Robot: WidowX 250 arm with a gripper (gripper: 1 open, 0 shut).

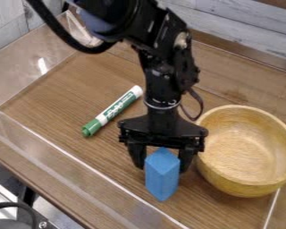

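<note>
My black gripper (163, 148) is open, low over a blue block (161, 180) that stands near the front of the wooden table. Its fingers are on either side of the block's upper part or just behind it; whether they touch it I cannot tell.
A green-and-white marker-like tube (113, 110) lies to the left. A large yellow bowl (246, 167) is right beside the gripper on the right. The wooden table (56, 103) is otherwise clear at the left, with a raised edge along the back.
</note>
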